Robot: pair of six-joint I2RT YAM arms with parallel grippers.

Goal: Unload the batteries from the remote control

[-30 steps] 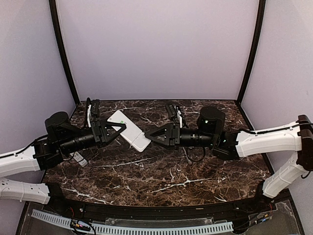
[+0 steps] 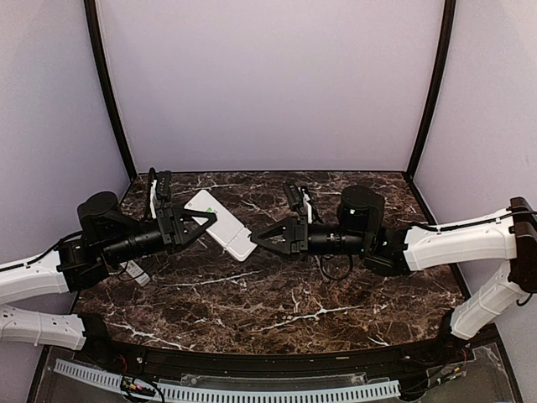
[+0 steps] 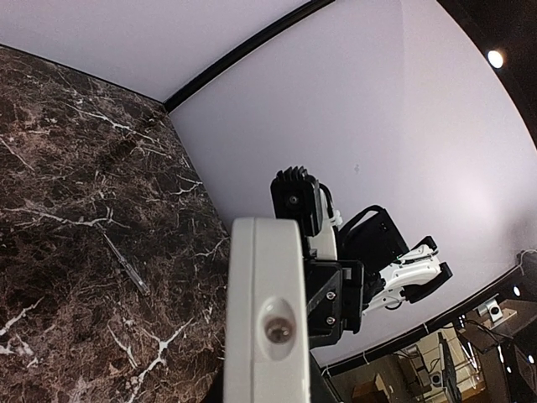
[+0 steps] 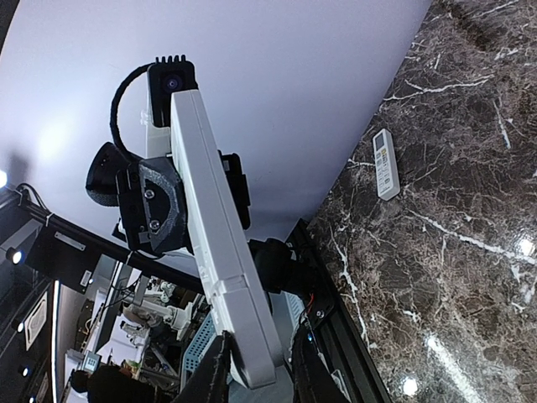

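Note:
My left gripper (image 2: 201, 220) is shut on the white remote control (image 2: 220, 220), held raised and tilted over the table, its lower end with the battery cover seam pointing toward my right gripper (image 2: 257, 239). That gripper's fingers are at this lower end, partly open; in the right wrist view they sit at the bottom edge around the remote's end (image 4: 254, 353), and whether they touch it is unclear. The remote fills the lower middle of the left wrist view (image 3: 264, 336). No batteries are visible.
A smaller white remote (image 4: 385, 164) lies on the dark marble table (image 2: 294, 302) at the left side, below my left arm. A thin metal tool (image 3: 126, 264) also lies on the table. The front middle of the table is clear.
My right gripper has shifted very slightly at the remote's lower end. The left gripper and the remote stay where they were.

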